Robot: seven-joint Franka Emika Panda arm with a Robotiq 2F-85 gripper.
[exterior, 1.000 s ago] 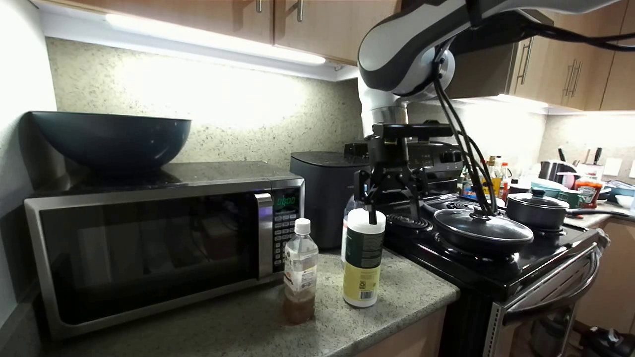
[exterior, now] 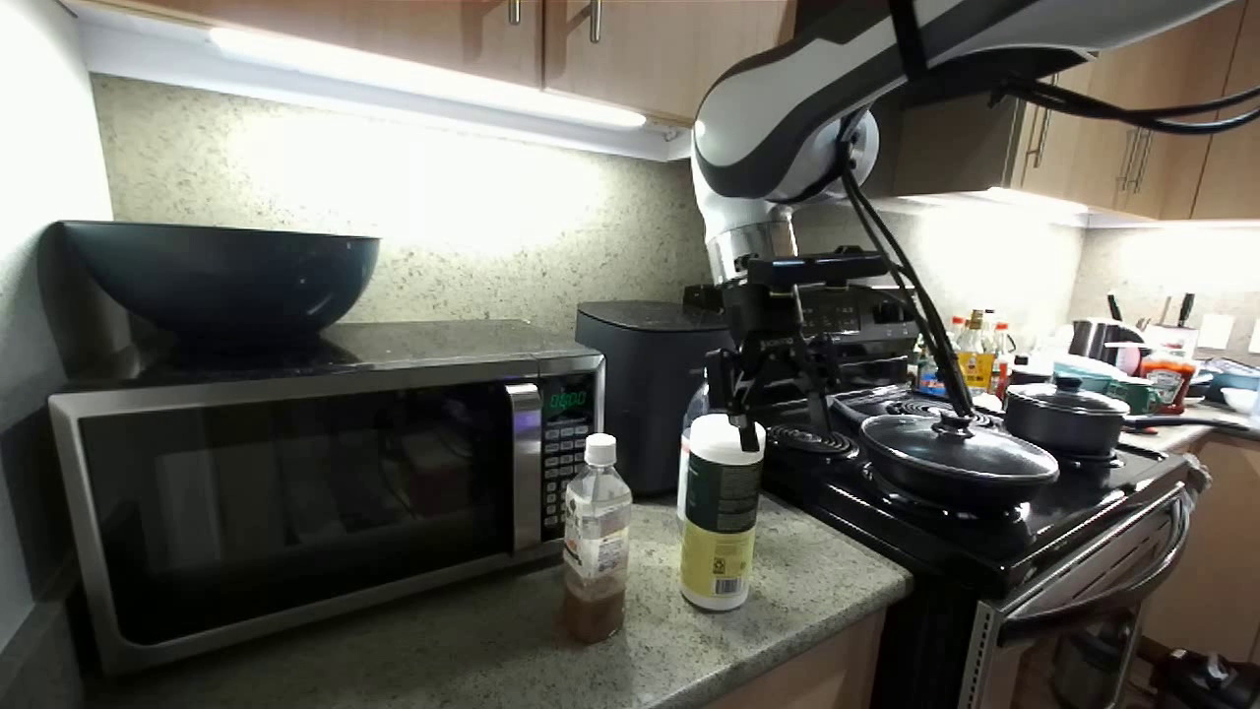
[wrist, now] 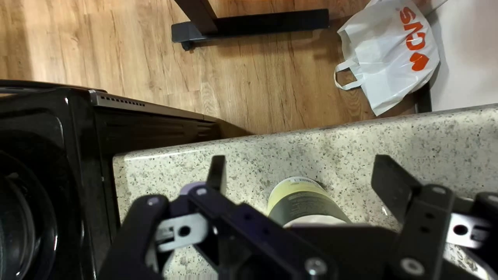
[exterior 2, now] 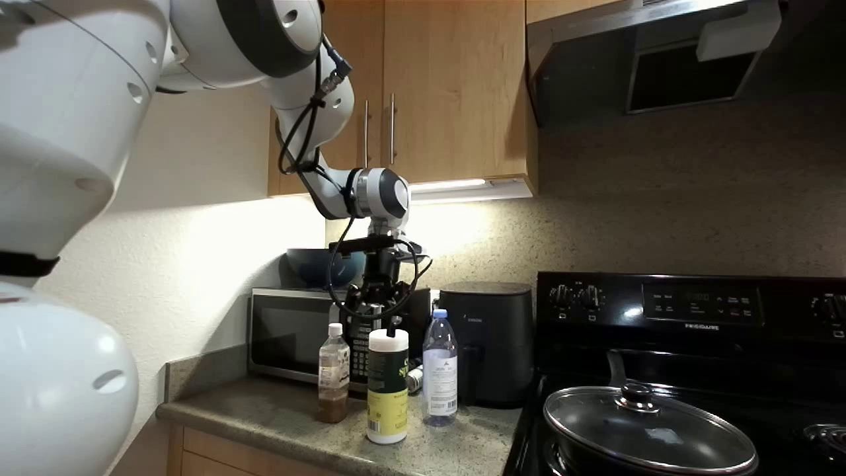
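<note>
A white-lidded canister (exterior: 720, 544) with a dark green and yellow label stands upright on the counter. The wrist view shows this canister (wrist: 298, 198) between the two spread fingers, its lid partly hidden by the gripper body. My gripper is open and holds nothing. From the side, the gripper (exterior: 785, 427) hangs pointing down at about lid height, one finger overlapping the lid; contact cannot be judged. Left of the canister is a bottle of brown contents with a white cap (exterior: 599, 449). A clear blue-capped bottle (exterior 2: 440, 373) stands to its right in the second exterior view.
A microwave (exterior: 319, 508) with a dark bowl (exterior: 224, 278) on top fills the left. Behind the bottles stands a black air fryer (exterior 2: 488, 341). The stove, with a lidded pan (exterior: 957, 455), borders the counter on the right. Bare counter (wrist: 177, 165) lies along the front edge.
The arm's wrist has shifted left in the first exterior view, and the gripper's tilt has changed slightly. The canister and the brown bottle stand where they were.
</note>
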